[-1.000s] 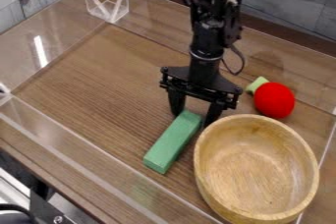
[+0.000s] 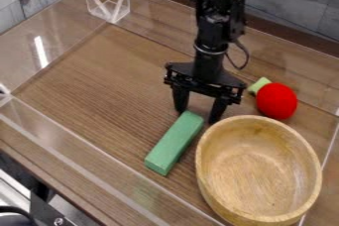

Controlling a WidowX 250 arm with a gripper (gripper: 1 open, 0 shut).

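The black gripper (image 2: 201, 99) hangs low over the middle of the wooden table, just behind the far end of a long green block (image 2: 175, 143). Its fingers are dark and small in this view, but they are open and hold nothing. The block lies diagonally, left of a large tan bowl (image 2: 257, 196). A red ball-like object (image 2: 276, 102) sits right of the gripper, with a small light green piece (image 2: 260, 86) partly behind it.
A clear plastic holder (image 2: 109, 4) stands at the back left. The table's left half is otherwise clear. A wooden ledge runs along the back right, and the table's edge shows at the lower left.
The gripper has shifted very slightly up and back from the green block. The other objects look unmoved.
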